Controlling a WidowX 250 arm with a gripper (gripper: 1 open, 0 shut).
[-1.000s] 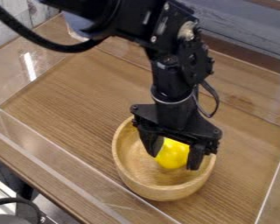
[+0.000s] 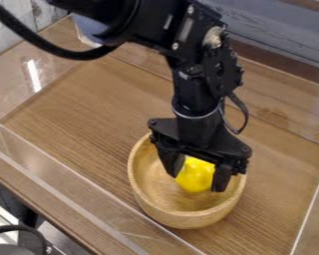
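Observation:
A yellow object [image 2: 194, 177] sits inside a light wooden bowl [image 2: 175, 206] in the lower middle of the view. My black gripper [image 2: 194, 173] is lowered into the bowl, its two fingers open on either side of the yellow object. Whether they touch it cannot be told; the gripper hides part of the object and the back of the bowl.
The wooden table [image 2: 83, 110] is bare to the left and right of the bowl. A pale wall or ledge [image 2: 289, 45] runs along the back. Dark cables show at the lower left corner, beyond the table's edge.

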